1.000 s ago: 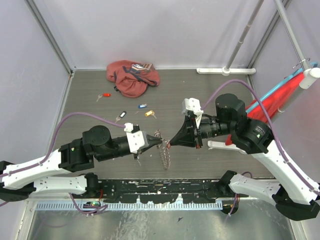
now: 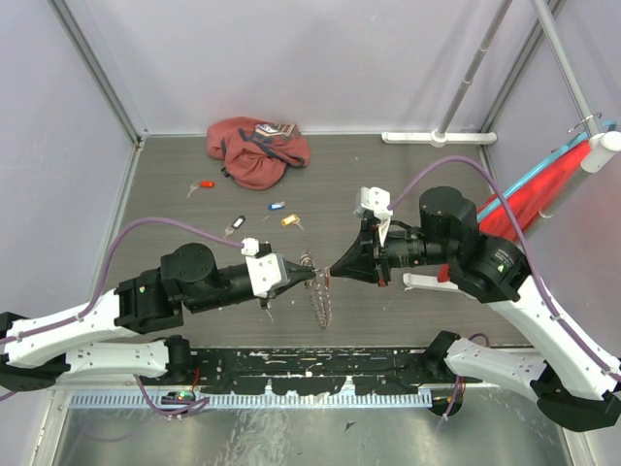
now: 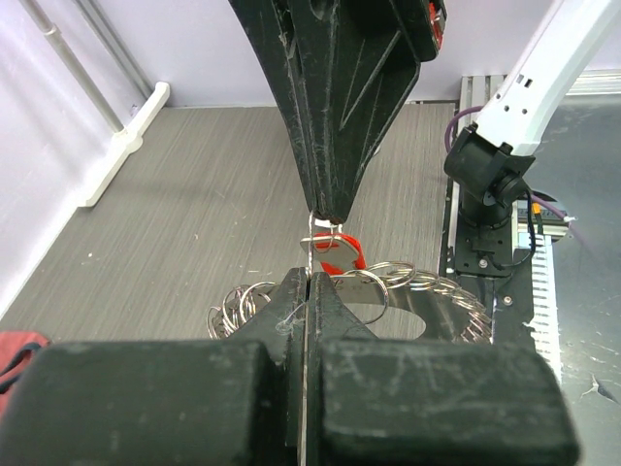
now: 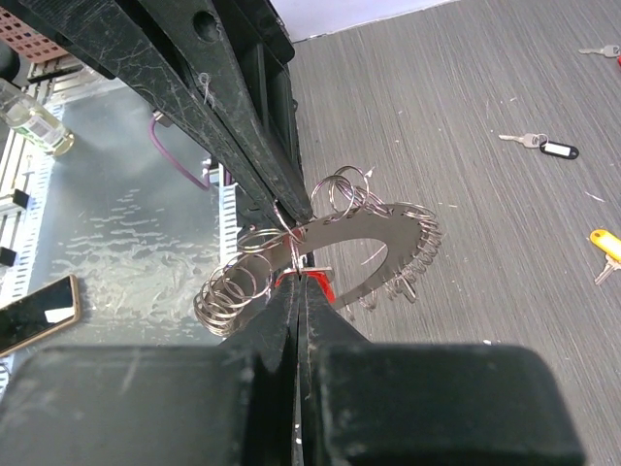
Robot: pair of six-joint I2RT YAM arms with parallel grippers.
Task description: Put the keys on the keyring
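Note:
The keyring, a flat metal hoop strung with several small wire loops, hangs between the two grippers. My left gripper is shut at a thin wire loop of it. Facing it almost tip to tip, my right gripper is also shut, with thin wire and a red tag right at its tips. A thin wire spans the small gap between both pairs of fingertips. Whether the tag's wire is threaded through the loop cannot be told. From above, the keyring shows as a dangling chain-like bundle.
Loose on the grey floor lie keys with a red tag, a black tag, a blue tag and a yellow tag. A red cloth lies at the back. The floor right of the tags is clear.
The right gripper has shifted slightly, its tips moving a little away from the front edge. The left arm and the loose tags stay where they were.

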